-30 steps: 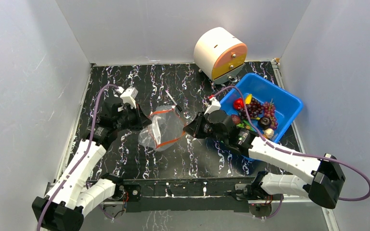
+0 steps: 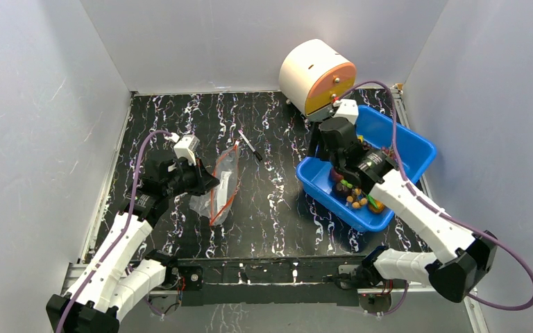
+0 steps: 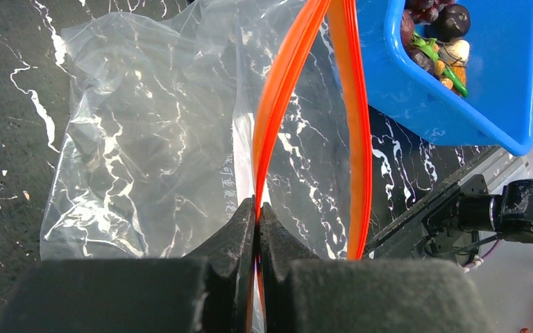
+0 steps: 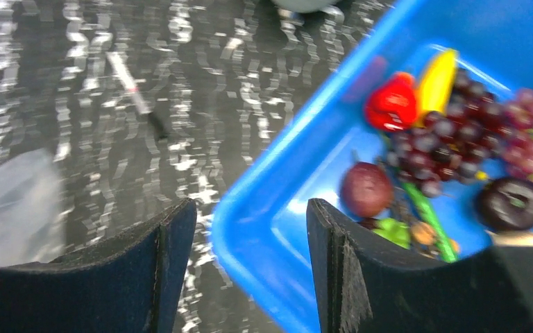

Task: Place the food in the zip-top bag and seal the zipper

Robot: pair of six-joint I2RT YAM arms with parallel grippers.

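The clear bag (image 2: pixel 223 194) with orange zipper edges hangs from my left gripper (image 2: pixel 212 182), which is shut on one edge at the orange strip (image 3: pixel 271 118); in the left wrist view the other strip stands apart from it. My right gripper is over the left rim of the blue bin (image 2: pixel 409 146), fingers apart with nothing between them. In the bin, blurred in the right wrist view, lie a red pepper (image 4: pixel 391 104), a yellow fruit (image 4: pixel 436 82), grapes (image 4: pixel 527 132), a dark round piece (image 4: pixel 510 203) and several other foods.
A marker (image 2: pixel 250 144) lies behind the bag. A cream cylindrical box (image 2: pixel 305 73) with an orange front stands at the back right. The table (image 2: pixel 264 222) is clear between bag and bin at the front. Grey walls enclose the sides and back.
My right gripper has left the bag's edge, opened, and moved up and right over the bin. My left gripper has shifted slightly with the bag, whose mouth looks narrower from above.
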